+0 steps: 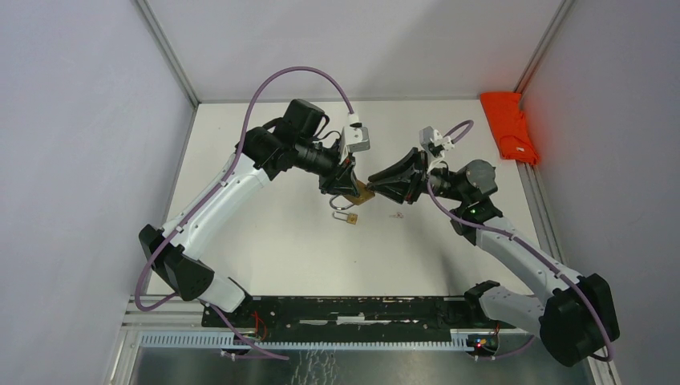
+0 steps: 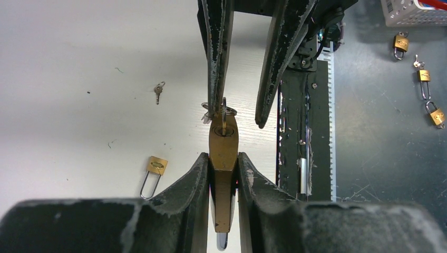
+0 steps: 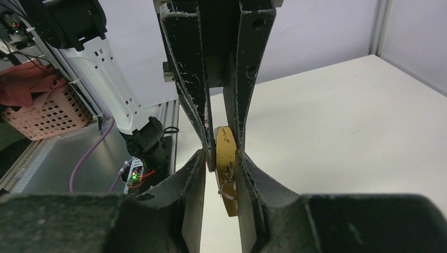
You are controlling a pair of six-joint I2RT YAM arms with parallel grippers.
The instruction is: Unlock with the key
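My left gripper [image 1: 345,186] is shut on a large brass padlock [image 2: 224,195], held upright in the left wrist view with a key and ring [image 2: 225,112] at its end. My right gripper [image 1: 377,184] stands open beside that end; its fingers reach in close around the key in the left wrist view, and whether they touch it is unclear. A small brass padlock [image 1: 350,218] lies on the white table below, and a loose key [image 2: 158,92] lies nearby.
An orange cloth [image 1: 509,124] lies at the table's back right corner. The white table [image 1: 265,241] is otherwise mostly clear. The dark rail strip [image 1: 305,313] runs along the front edge.
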